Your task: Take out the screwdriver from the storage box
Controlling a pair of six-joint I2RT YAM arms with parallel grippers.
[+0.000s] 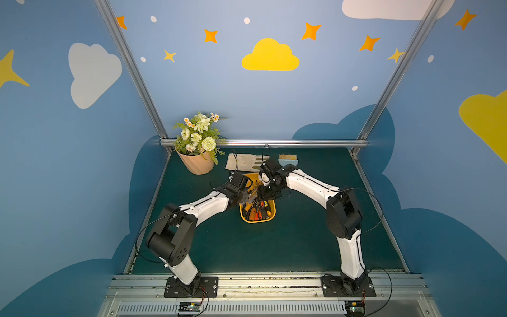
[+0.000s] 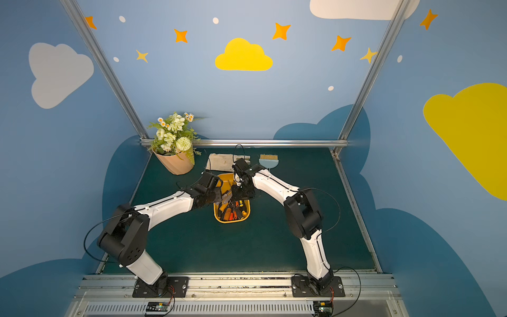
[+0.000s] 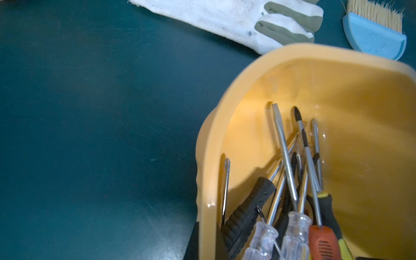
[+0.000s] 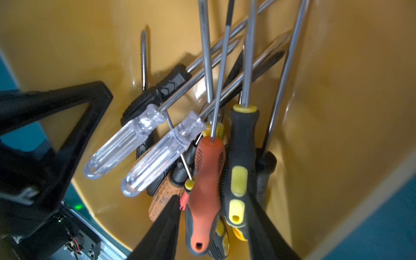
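The yellow storage box stands mid-table, full of screwdrivers. In the left wrist view, my left gripper is shut on the box's left wall, one black finger on each side of the rim. My right gripper is open, over the box interior. Between its fingers lie the handles of an orange-handled screwdriver and a black-and-yellow screwdriver; neither is visibly clamped. Further left lie two clear-handled screwdrivers. Contact at the right fingertips cannot be judged.
Behind the box lie a white work glove and a blue brush. A flower pot stands at the back left. Both arms crowd over the box, the left gripper close beside the right. The front table is clear.
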